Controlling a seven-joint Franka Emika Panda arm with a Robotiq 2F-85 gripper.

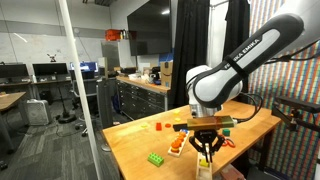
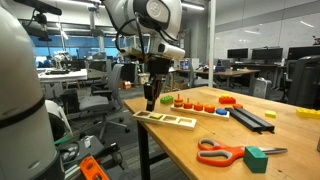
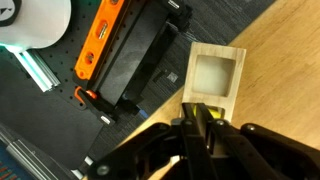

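Observation:
A pale wooden tray with compartments [image 2: 180, 123] lies at the table's edge, its left end appearing to stick out past it. In the wrist view the tray's empty square compartment [image 3: 212, 73] faces me. My gripper points down into the compartment beside that one, where a yellow block [image 2: 155, 117] shows at the fingertips. The fingers look shut on this block, though the fingers hide most of it. In exterior view 1 the gripper [image 1: 206, 155] is over the tray [image 1: 204, 171] at the near edge.
Red-handled scissors [image 2: 220, 151] and a green block [image 2: 256, 160] lie on the near tabletop. A row of orange pieces [image 2: 200, 107] and a dark grey bar [image 2: 250, 120] are farther back. Beyond the edge, an orange level [image 3: 100, 38] lies on a lower dark surface.

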